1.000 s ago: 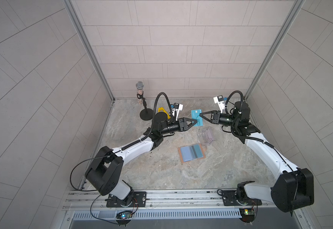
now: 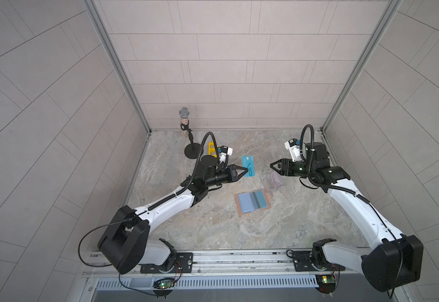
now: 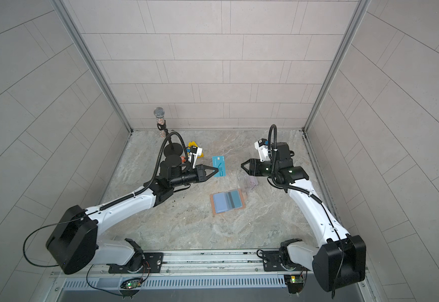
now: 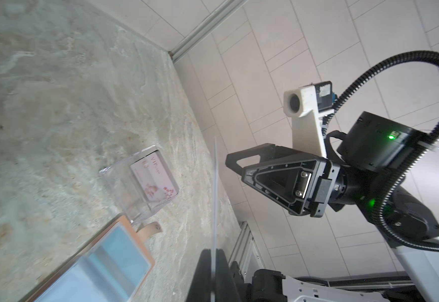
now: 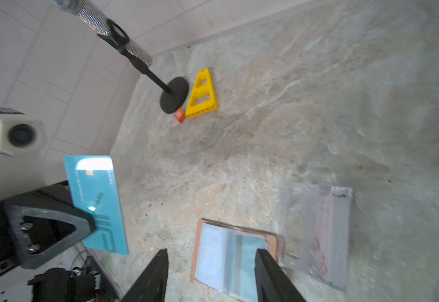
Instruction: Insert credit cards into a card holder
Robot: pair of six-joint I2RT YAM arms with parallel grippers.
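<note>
My left gripper (image 2: 244,169) is shut on an upright teal card (image 2: 248,162), seen edge-on in the left wrist view and face-on in the right wrist view. My right gripper (image 2: 272,166) stands open to its right, apart from the card, with nothing between its fingers. The open card holder (image 5: 212,254), tan with blue sleeves, lies on the table below them. A clear plastic case (image 4: 124,183) holding a pink VIP card (image 4: 151,178) lies beside the holder, below my right gripper.
A microphone stand (image 5: 174,95) with a round black base and a yellow object (image 5: 202,93) stand at the back left, with a small red piece (image 5: 180,115) beside them. The back right and front of the table (image 2: 189,226) are largely clear.
Both arms have moved apart: my left gripper leftward and down with the teal card, my right gripper rightward and down, away from the card.
</note>
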